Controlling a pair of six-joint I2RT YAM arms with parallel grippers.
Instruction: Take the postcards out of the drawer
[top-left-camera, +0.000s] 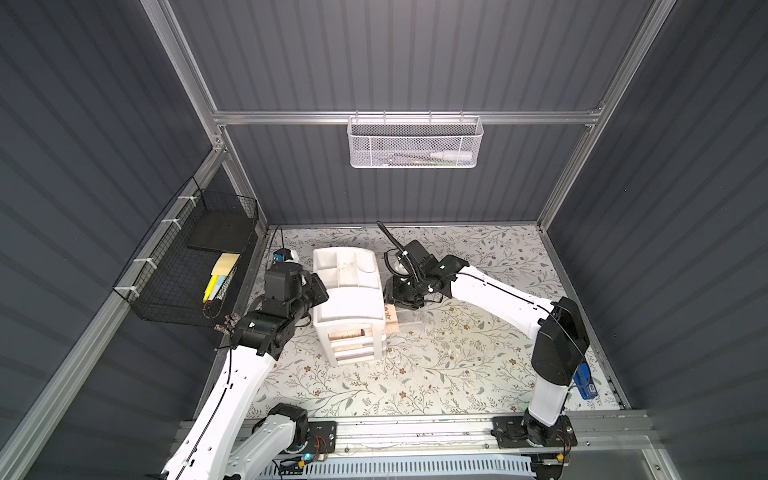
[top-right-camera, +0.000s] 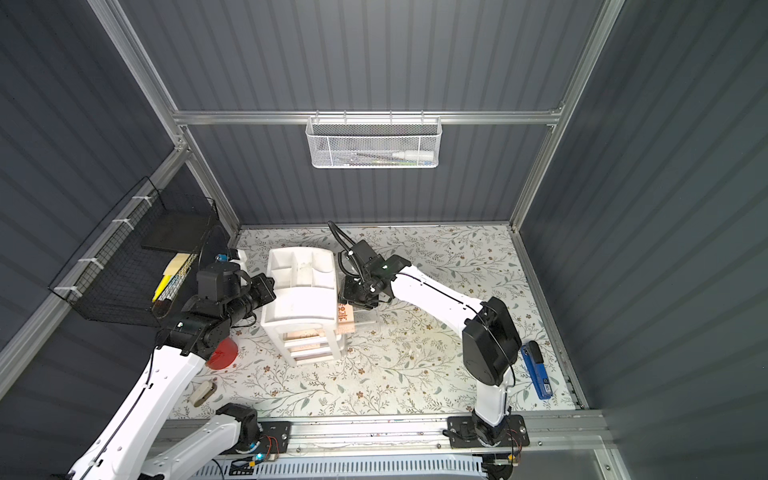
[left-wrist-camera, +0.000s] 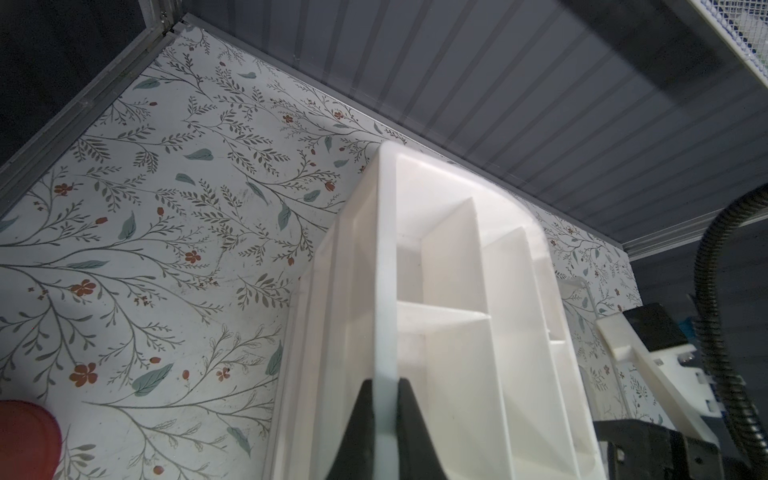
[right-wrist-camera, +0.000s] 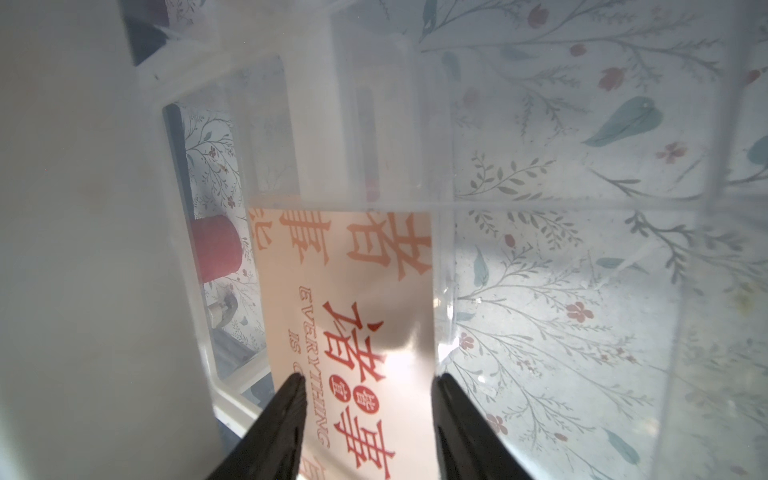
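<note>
The white cabinet (top-left-camera: 349, 300) stands on the left part of the table, its clear drawer (top-left-camera: 410, 321) pulled out on the right side. Postcards, the top one pale orange with red lettering (right-wrist-camera: 352, 320), lie in that drawer and partly under the cabinet's side. Over the postcards, my right gripper has its fingers well apart, with one (right-wrist-camera: 292, 432) on each side of the lettering; nothing is clamped. At the cabinet's left top edge, my left gripper is shut with the thin white rim (left-wrist-camera: 385, 304) running between its fingers.
A red round object (top-right-camera: 223, 353) is on the table left of the cabinet. At the far right lies a blue stapler (top-right-camera: 537, 369). A black wire basket (top-left-camera: 192, 264) hangs on the left wall, a white mesh basket (top-left-camera: 416, 144) at the back. Table space right of the drawer is clear.
</note>
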